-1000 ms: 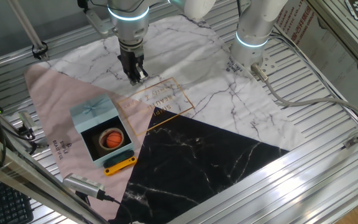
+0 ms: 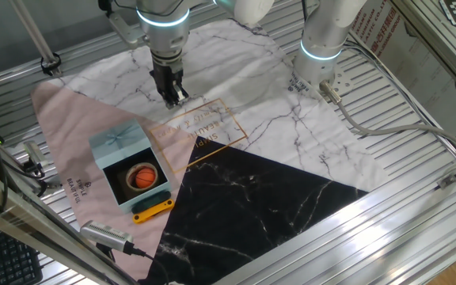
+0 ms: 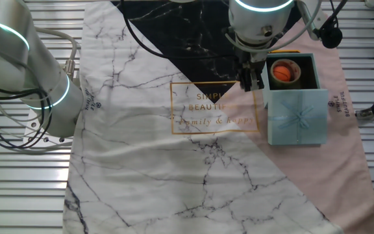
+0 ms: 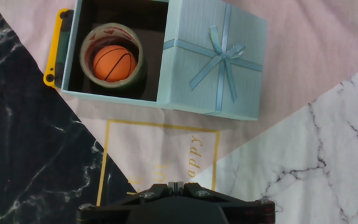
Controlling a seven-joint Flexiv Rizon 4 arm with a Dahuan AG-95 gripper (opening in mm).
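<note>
A light-blue gift box (image 4: 120,98) rests on the pink part of the cloth. Its ribbon-tied lid (image 4: 241,87) covers one side, while the other side lies open with a dark interior. Inside stands a round ring or cup (image 4: 138,59), and an orange basketball-patterned ball (image 4: 114,63) sits within it. Against the box's outer wall lies a yellow and dark-green tool (image 2: 153,210). Above the cloth, apart from the box, hangs my gripper; its fingertips meet and nothing shows between them.
The marble-print cloth (image 2: 244,87) has wide bare areas in white and black. A small grey device with a cable (image 2: 108,236) is near the box, by the frame post. The robot's base (image 2: 317,67) stands at the cloth's far edge.
</note>
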